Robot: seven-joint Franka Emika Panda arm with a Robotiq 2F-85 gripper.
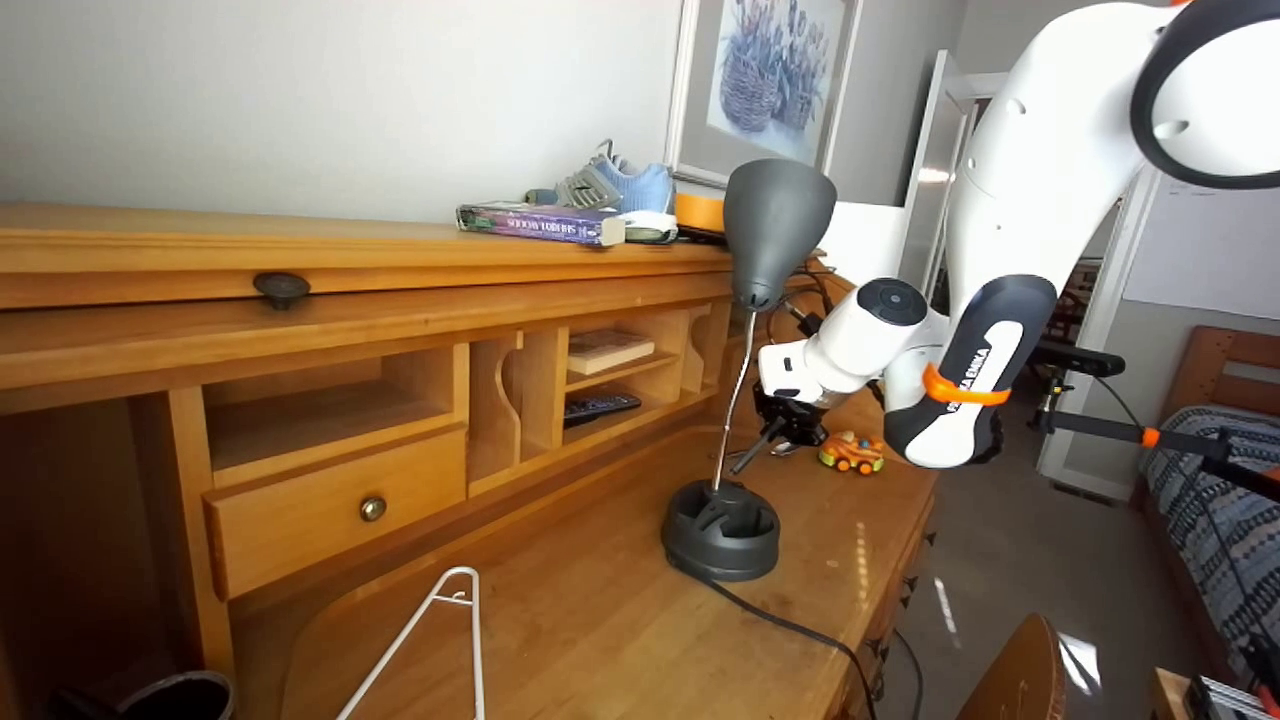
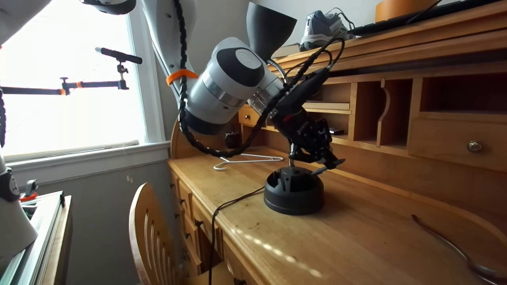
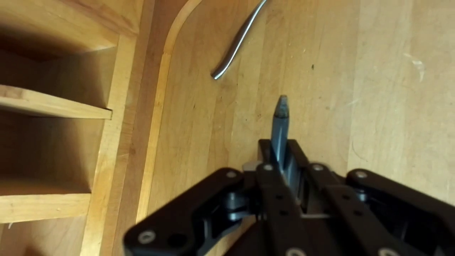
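My gripper is shut on a slim dark grey marker (image 3: 280, 128), which points forward from between the fingers with its tapered tip exposed. In exterior view 2, the marker (image 2: 320, 170) slants down from the gripper (image 2: 331, 164), its lower end appearing close to the lamp base (image 2: 293, 202). Whether they touch I cannot tell. From the other side, the gripper (image 1: 780, 430) shows behind the lamp's thin stem, and the marker (image 1: 757, 450) angles toward the desk.
The grey desk lamp (image 1: 777, 222) stands tall beside the arm, its cord (image 1: 780, 618) trailing over the front edge. A white hanger (image 1: 476, 636), an orange toy car (image 1: 852, 452) and a curved metal utensil (image 3: 237, 44) lie on the desk (image 1: 576, 612). Cubbyholes line the back.
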